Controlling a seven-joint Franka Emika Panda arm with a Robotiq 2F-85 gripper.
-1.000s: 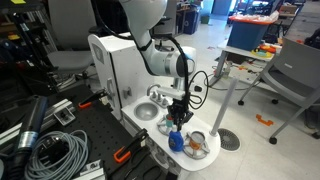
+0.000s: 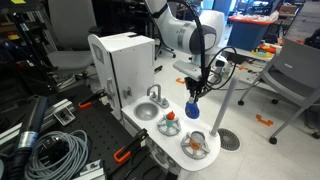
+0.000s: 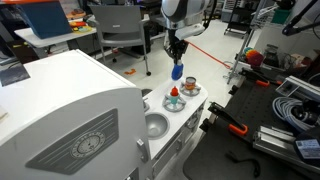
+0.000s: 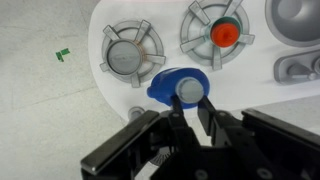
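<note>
My gripper is shut on a blue utensil that has a pale rounded handle end between the fingers. From outside, the blue part hangs below the gripper, above the white toy-kitchen counter. In exterior view 2 the utensil stays clear of both stove rings. A metal pot sits on one ring, and a red item in a teal-rimmed dish is on the other.
Beside the rings are a grey sink and faucet. A white cabinet rises at the counter's far left. A dark table with an orange-handled clamp borders the front. Bare floor lies to the right.
Over the last second my gripper has lifted the blue utensil from low near the counter's front edge, drawing it up and back toward the counter's far edge. The pot and red item have stayed put.
</note>
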